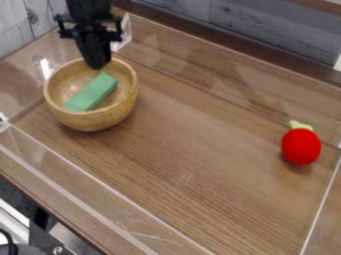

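A wooden bowl sits on the left of the table with a green oblong block lying in it. My black gripper is above the bowl's back rim, shut, with nothing visible between its fingers.
A red round object with a pale green piece at its top lies at the right. The middle and front of the wooden table are clear.
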